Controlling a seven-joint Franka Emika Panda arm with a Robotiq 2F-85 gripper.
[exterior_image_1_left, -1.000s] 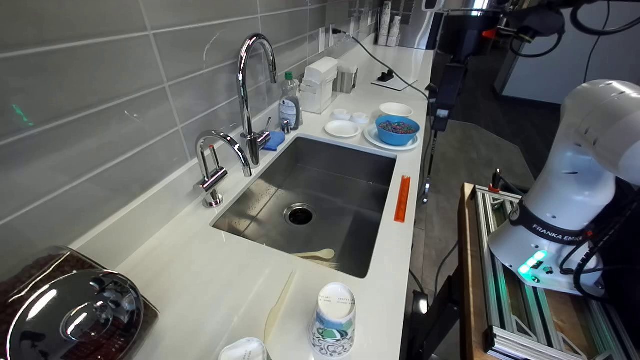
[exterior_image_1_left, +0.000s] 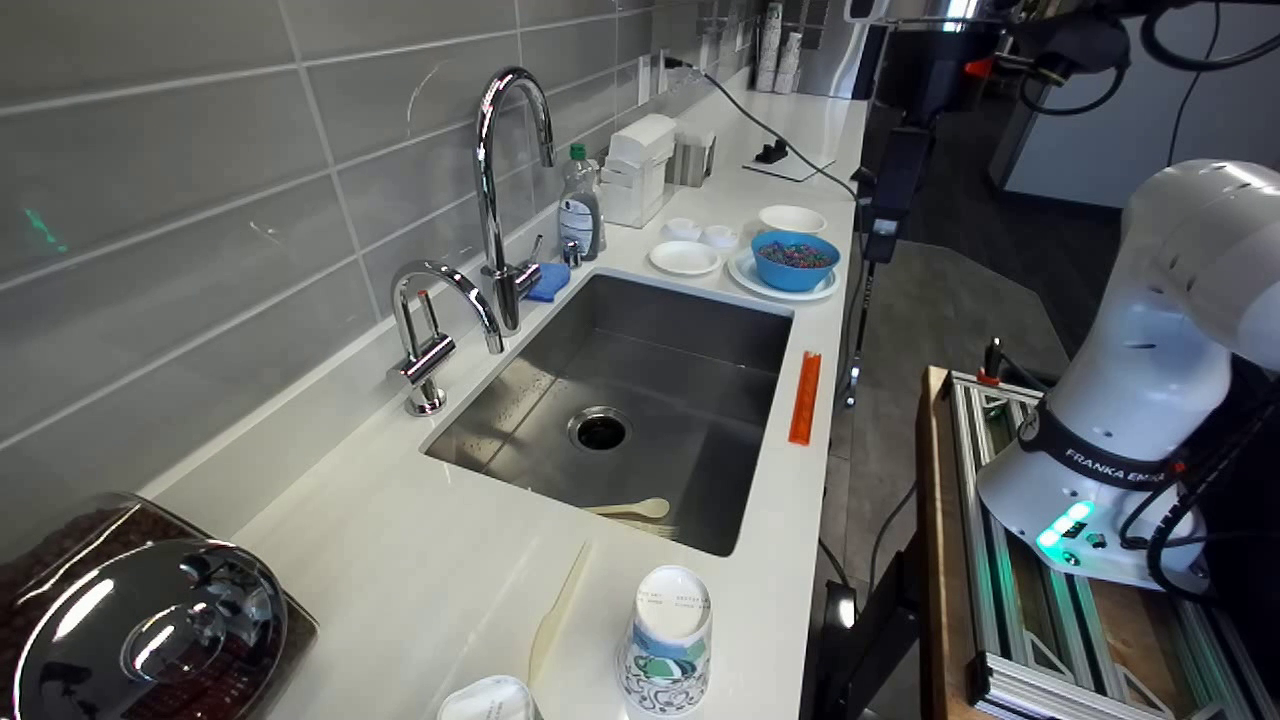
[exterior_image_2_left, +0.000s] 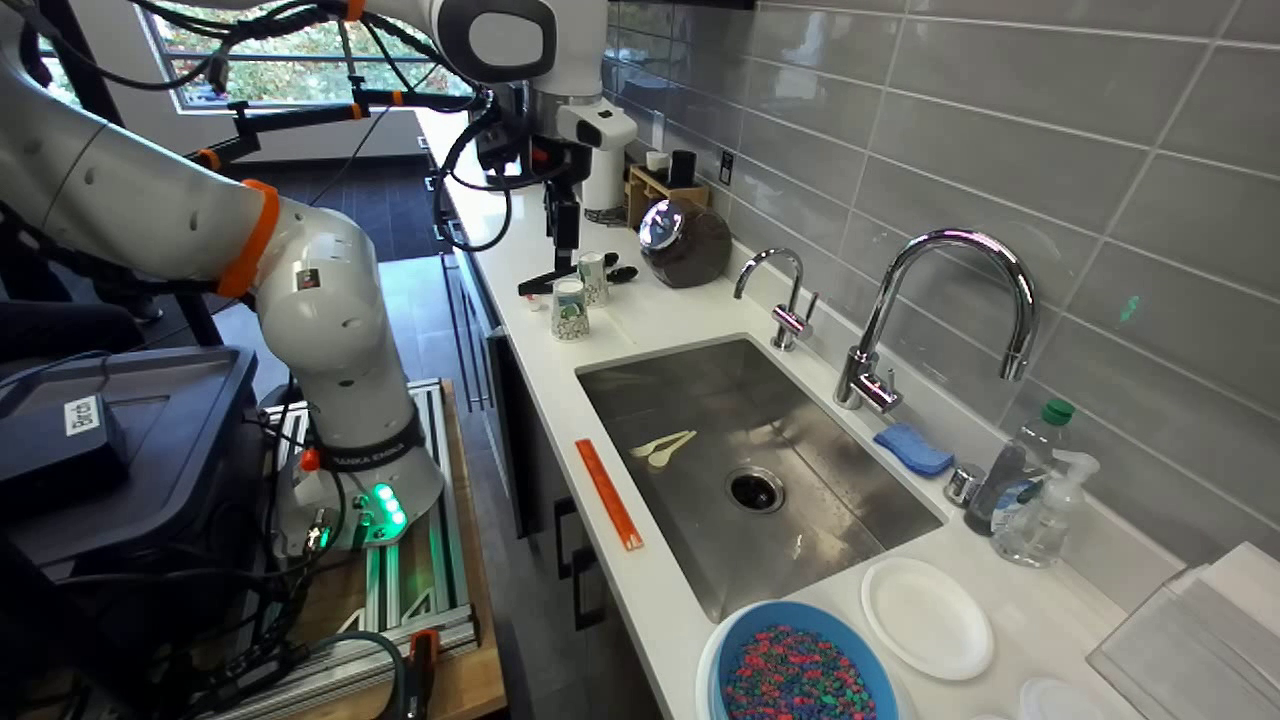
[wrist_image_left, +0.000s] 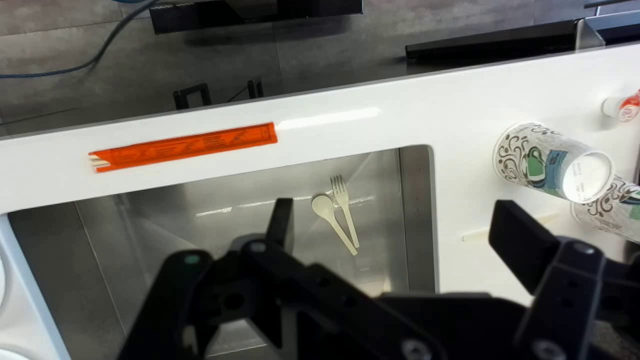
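My gripper is open, its two black fingers spread wide and nothing between them. Viewed from the wrist, it hangs above the sink's end and the counter by the cups. A pale spoon (wrist_image_left: 324, 207) and fork (wrist_image_left: 340, 195) lie close together in the sink (exterior_image_1_left: 690, 372). On the counter beyond that end, a patterned paper cup (wrist_image_left: 543, 157) stands upside down, with a second cup (wrist_image_left: 621, 211) close by. A pale knife (exterior_image_1_left: 554, 618) lies flat there. An orange chopstick sleeve (wrist_image_left: 192, 148) rests along the front edge, tips of the sticks showing.
Two chrome taps, one tall (exterior_image_1_left: 486, 180) and one small (exterior_image_1_left: 420, 348), rise behind the sink. At its far end are a blue bowl (exterior_image_1_left: 792, 274) of coloured bits and a white plate (exterior_image_1_left: 685, 258). A glossy lidded jar (exterior_image_1_left: 156, 636) stands near the wall.
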